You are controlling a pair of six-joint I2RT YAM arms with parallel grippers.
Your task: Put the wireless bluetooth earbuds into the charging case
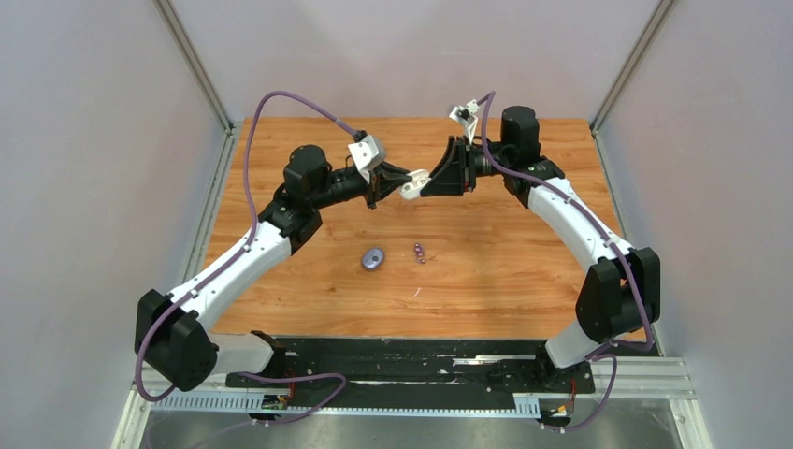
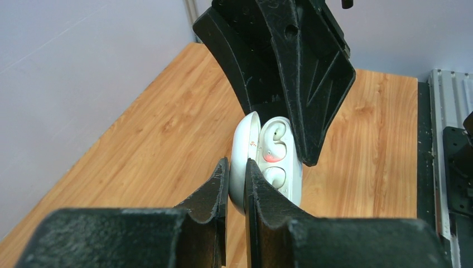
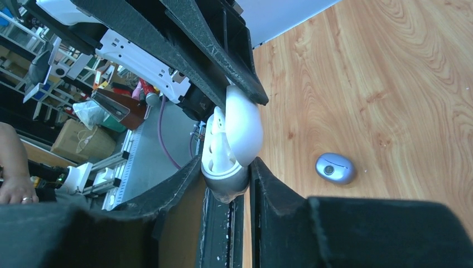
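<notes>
The white charging case (image 1: 412,186) is held up above the table with its lid spread open. My left gripper is shut on the lid. In the left wrist view two rounded slots (image 2: 275,153) face outward, with a pinkish spot in the upper one. I cannot tell whether earbuds sit in them. From the right, my right gripper has one finger on each side of the case's lower part (image 3: 223,181); whether both press on it cannot be told.
On the table lie a blue-grey oval object (image 3: 334,168) with a dark round spot, and several small purple beads (image 1: 419,253). Much of the wooden table (image 1: 486,281) is clear.
</notes>
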